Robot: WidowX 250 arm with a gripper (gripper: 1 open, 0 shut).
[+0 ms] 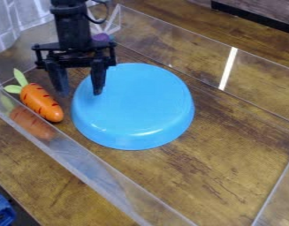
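Observation:
The dark robot gripper hangs at the upper left, its fingers spread apart with nothing visible between them, over the left rim of an upturned blue bowl or plate. An orange toy carrot with green leaves lies left of the blue dish, just below and left of the gripper. A purple object is partly hidden behind the arm.
A clear plastic wall runs along the left and lower left, reflecting the carrot. A small blue object sits at the bottom left corner. The wooden floor to the right of the dish is bare.

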